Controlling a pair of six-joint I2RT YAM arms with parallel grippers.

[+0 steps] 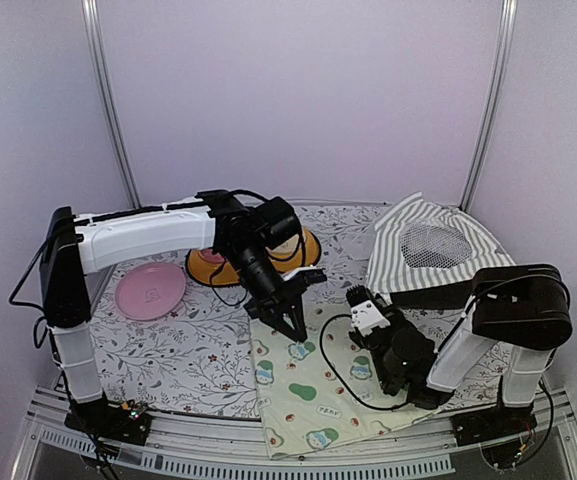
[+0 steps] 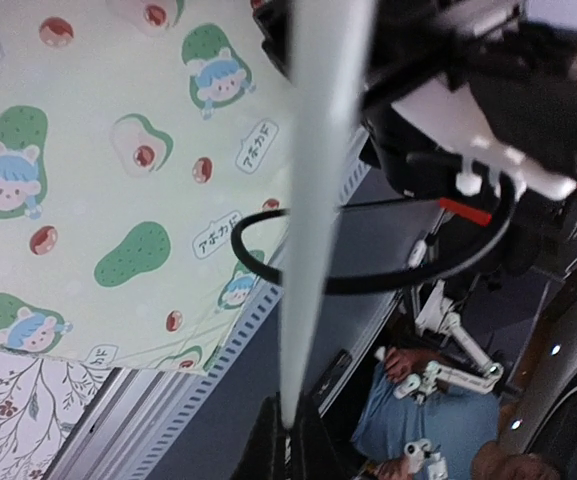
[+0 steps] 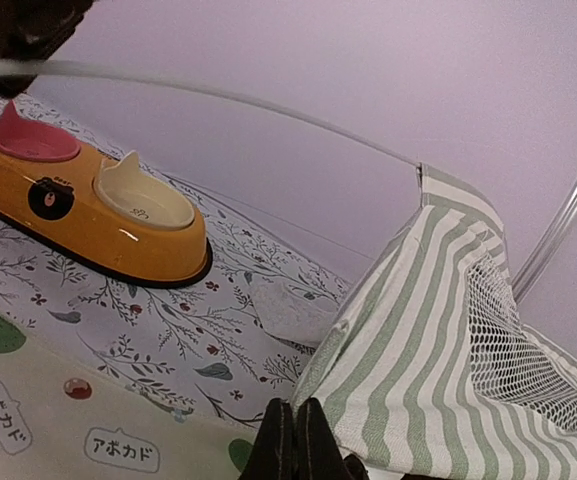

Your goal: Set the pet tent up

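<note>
The striped tent fabric point(image 1: 398, 240) with its mesh panel point(image 3: 498, 340) stands at the back right. My right gripper is shut on the fabric's edge at its lower left corner. A pale flexible pole point(image 3: 218, 95) runs leftward from the fabric's top across the right wrist view. My left gripper hangs over the middle, shut on the pale pole point(image 2: 308, 220), which rises from its fingertips, blurred. The avocado-print mat point(image 1: 308, 390) lies flat at the front middle, beneath both arms.
A pink plate point(image 1: 150, 291) lies on the left. An orange double-bowl feeder point(image 3: 88, 220) sits at the back middle, partly behind my left arm. Bare patterned table shows at the front left. Walls enclose the back and sides.
</note>
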